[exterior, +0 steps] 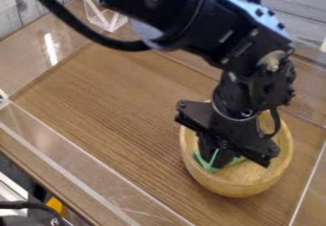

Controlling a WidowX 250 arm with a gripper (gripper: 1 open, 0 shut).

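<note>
My black gripper (219,152) reaches down into a round yellow bowl (235,181) at the right of the view, its fingers close together over a green object (207,161). The green piece is mostly hidden under the fingers, and I cannot tell whether any of it is between them.
A wooden table (102,106) has clear room to the left and middle. Cables and a small yellow item lie past the table's edge at the bottom left. A white wall runs along the back, with a clear plastic object near the top left.
</note>
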